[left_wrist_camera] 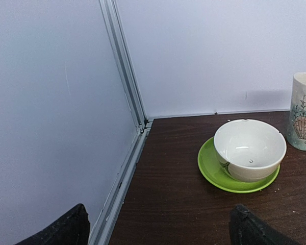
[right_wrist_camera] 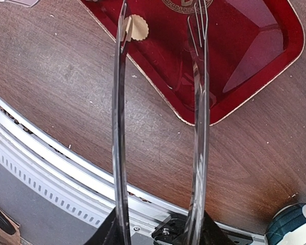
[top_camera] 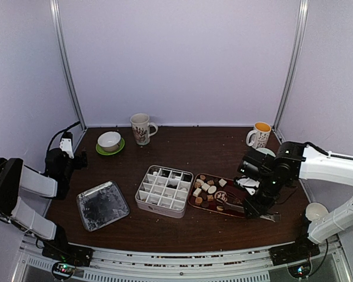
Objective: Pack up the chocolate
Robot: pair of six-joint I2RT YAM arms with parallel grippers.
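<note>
The red tray [top_camera: 203, 208] holds several brown and cream chocolates. Beside it is the white compartment box [top_camera: 167, 206], with dark pieces in some cells. A metal lid [top_camera: 103, 205] lies to the left. My right gripper is low over the tray, its long metal fingers apart; a light-brown scalloped chocolate [right_wrist_camera: 139, 28] is at the left fingertip, with nothing seen bridging the fingers. My left gripper stands open at the far left, away from the tray, facing the bowl [left_wrist_camera: 250, 153].
The bowl sits on a green saucer [left_wrist_camera: 211, 173] at the back left, near a tall mug [top_camera: 140, 129]. An orange-lined mug [top_camera: 257, 136] stands at the back right. The table is clear between the mugs and along the front.
</note>
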